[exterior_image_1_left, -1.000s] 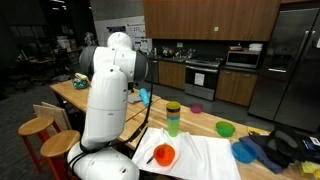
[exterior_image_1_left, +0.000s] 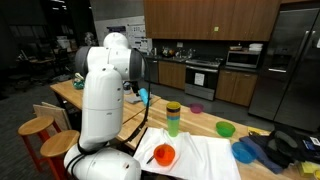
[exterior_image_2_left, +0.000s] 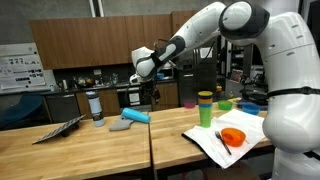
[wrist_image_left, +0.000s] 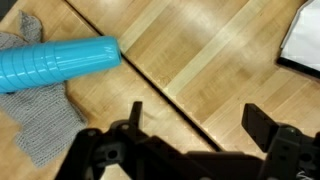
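High above the wooden table (wrist_image_left: 150, 20), my gripper stands open, its dark fingers wide apart with nothing between them. A light-blue ribbed cylinder, apparently stacked cups (wrist_image_left: 60, 63), lies on its side to the upper left in the wrist view, partly over a crumpled grey cloth (wrist_image_left: 45, 125). In exterior view 2 the blue stack (exterior_image_2_left: 137, 116) lies below the gripper (exterior_image_2_left: 146, 88), clear of it. Upright by the arm's base is a yellow and green stack of cups (exterior_image_1_left: 173, 120). An orange-red bowl (exterior_image_1_left: 164, 155) rests on a white cloth (exterior_image_1_left: 205, 153).
A dark seam divides the tabletops. A dark-edged white object (wrist_image_left: 304, 38) shows at the wrist view's upper right. Beyond the blue stack stands a tall canister (exterior_image_2_left: 95, 106). Green (exterior_image_1_left: 226, 129) and blue bowls (exterior_image_1_left: 244, 152) sit farther along. Bare wood lies below the gripper.
Over the last second, my arm lowered. It is lower than it was about a second ago. The table objects look unchanged.
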